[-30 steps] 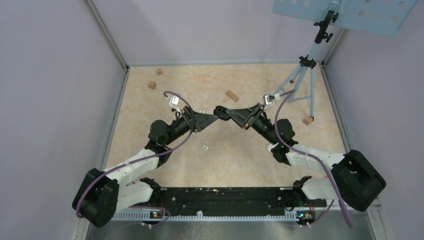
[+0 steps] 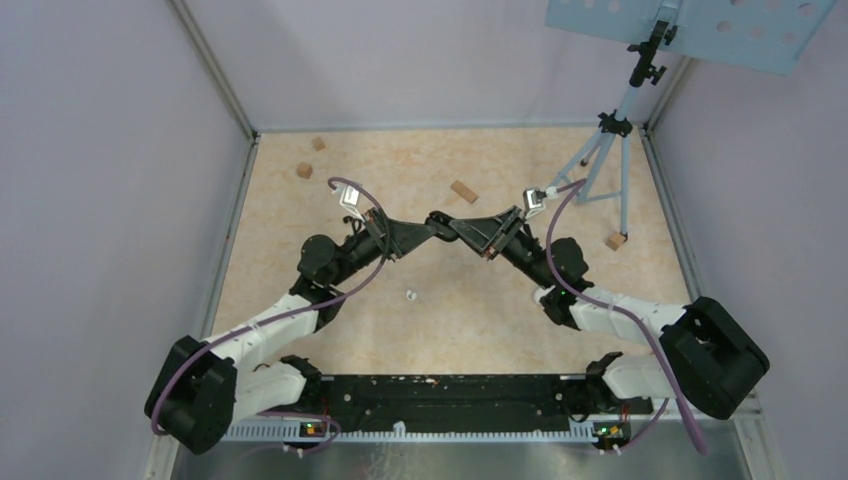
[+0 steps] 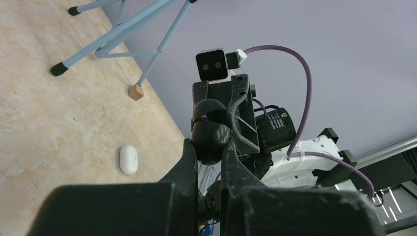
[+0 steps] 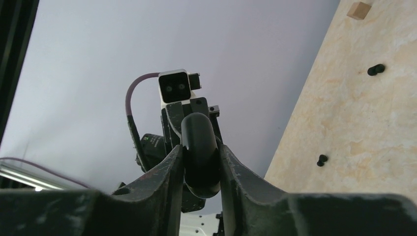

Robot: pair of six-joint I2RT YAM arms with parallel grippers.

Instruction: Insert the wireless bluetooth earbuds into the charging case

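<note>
A glossy black charging case (image 3: 210, 142) is held above the middle of the table, between the two grippers. In the left wrist view its lid seems slightly ajar, with a dark gap across it. My left gripper is shut on one end. The fingers of my right gripper flank the other end closely; whether they press on it cannot be told. Two small black pieces, which look like earbuds, lie apart on the table in the right wrist view: one farther off (image 4: 376, 70), the other nearer (image 4: 322, 160).
A white case (image 3: 129, 160) lies on the table in the left wrist view. One small white piece (image 2: 411, 295) rests in front of the grippers. Wooden blocks (image 2: 464, 191) and a blue tripod (image 2: 625, 180) stand farther back. The front middle of the table is mostly free.
Both arms have stayed almost where they were, with the case between them. The right arm and the case have shifted very slightly to the left.
</note>
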